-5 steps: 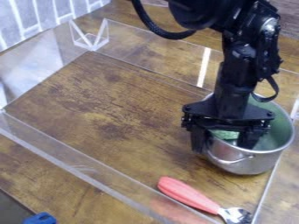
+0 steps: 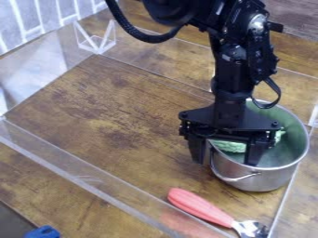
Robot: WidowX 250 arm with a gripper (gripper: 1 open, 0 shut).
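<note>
A black gripper hangs at the left part of a steel pot at the right of the camera view, its fingers low at the pot's rim and over its inside. A green object lies in the pot, partly hidden by the gripper. Whether the fingers hold anything cannot be made out.
A spoon with a red handle lies in front of the pot. Clear plastic walls border the wooden surface, whose left and middle are bare. A blue object sits at the lower left corner.
The arm has moved left. The pot sits slightly lower in view than before.
</note>
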